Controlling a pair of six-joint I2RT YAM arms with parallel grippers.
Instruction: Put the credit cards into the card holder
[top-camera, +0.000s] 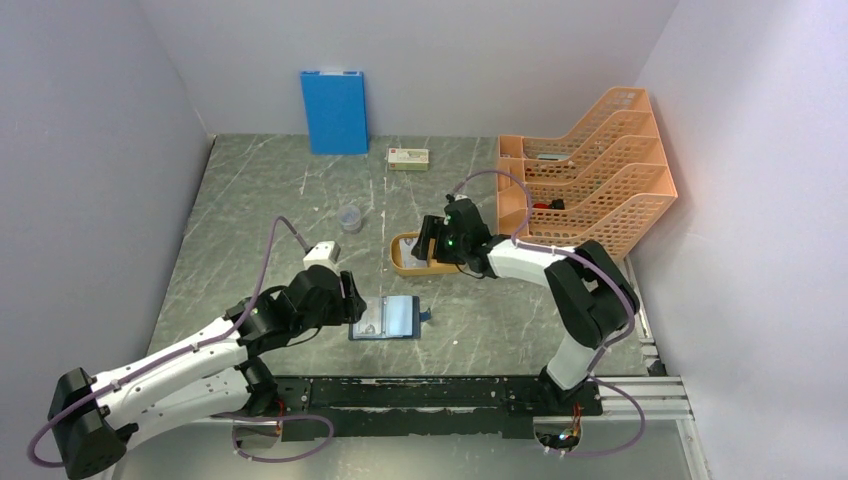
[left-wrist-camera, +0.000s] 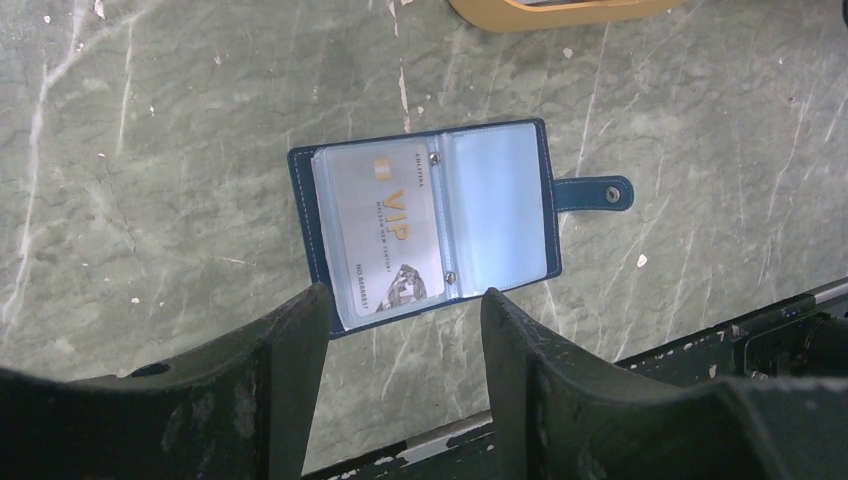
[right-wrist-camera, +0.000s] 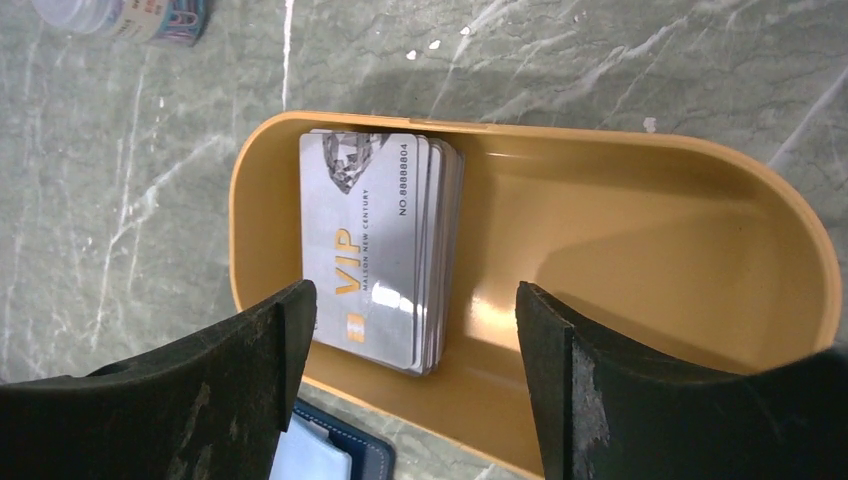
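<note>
The dark blue card holder (left-wrist-camera: 552, 225) lies opened flat on the table, its strap to the right. A silver VIP card (left-wrist-camera: 388, 225) shows in its left clear sleeve, while the right sleeve (left-wrist-camera: 497, 205) looks pale blue with no card visible. Over the holder's near edge, my left gripper is part open with nothing between its fingers. A stack of silver VIP cards (right-wrist-camera: 360, 245) leans at the left end of a tan tray (right-wrist-camera: 640, 270). My right gripper hangs open above that tray, its fingers apart and empty.
A small clear container (top-camera: 350, 218) stands left of the tray. Farther back are a small box (top-camera: 408, 159) and a blue panel (top-camera: 335, 112). An orange file rack (top-camera: 600, 185) fills the back right. The table's left side is free.
</note>
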